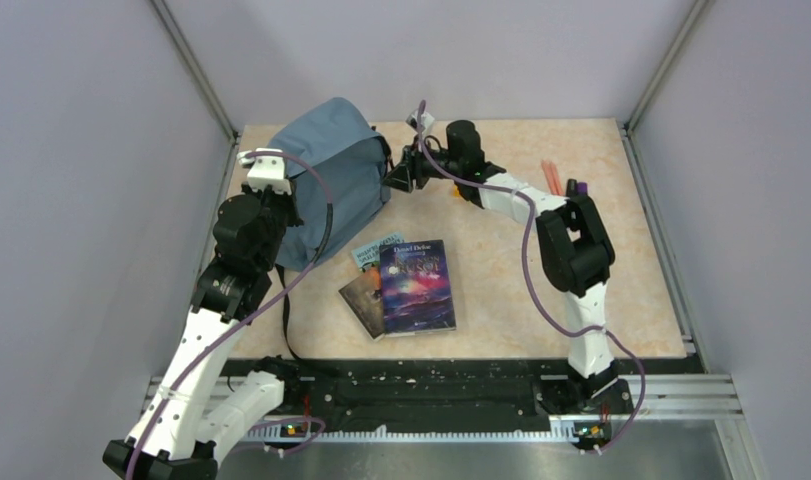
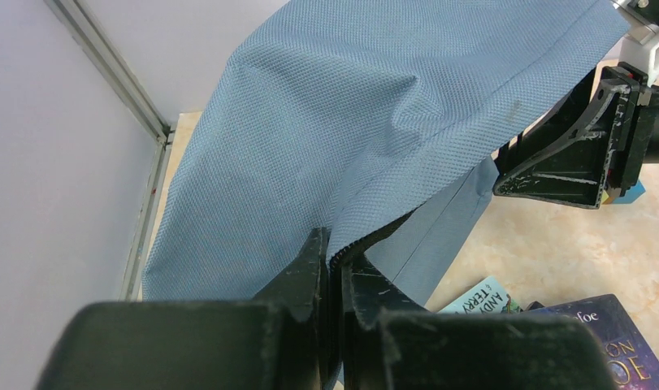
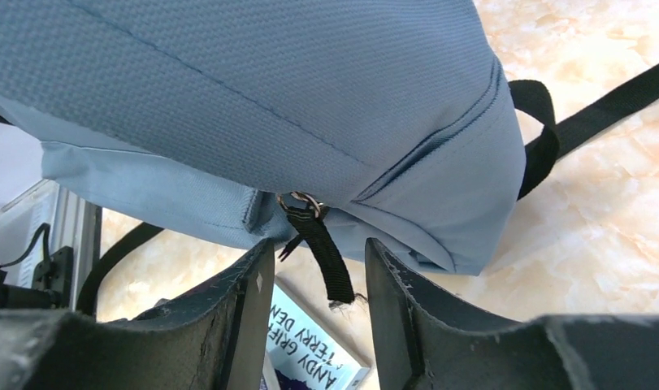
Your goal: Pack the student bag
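Note:
The blue-grey bag lies at the back left, filling much of both wrist views. My left gripper is shut on the bag's fabric edge, with the dark zipper running into it. My right gripper stands part open at the bag's right side, its fingers either side of a black zipper pull on a metal ring. Several books lie in front of the bag: a large purple one, a light blue one and a darker one.
Pink pencils and dark markers lie at the back right, with a yellow item partly behind the right arm. The table's right half is largely clear. A black strap trails from the bag to the front edge.

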